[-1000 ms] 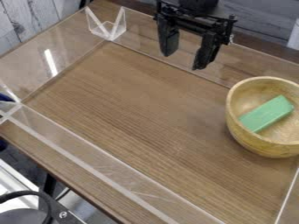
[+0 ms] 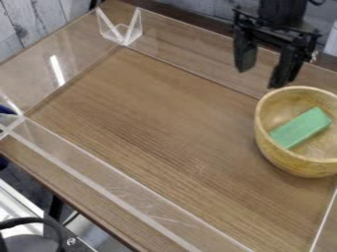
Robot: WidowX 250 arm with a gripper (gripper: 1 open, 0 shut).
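My black gripper (image 2: 266,61) hangs at the top right, open, its two dark fingers apart above the back of the table with nothing visible between them. Just below and to its right is a round tan bowl (image 2: 277,158), holding a green rectangular block (image 2: 301,128) lying flat inside.
The wooden table (image 2: 145,148) is mostly bare in the middle and left. Clear acrylic pieces stand near the back left and along the left edges. Black cables lie at the bottom left corner.
My gripper has moved to the right along the back of the table, toward the side where the bowl is. The bowl and green block look unmoved.
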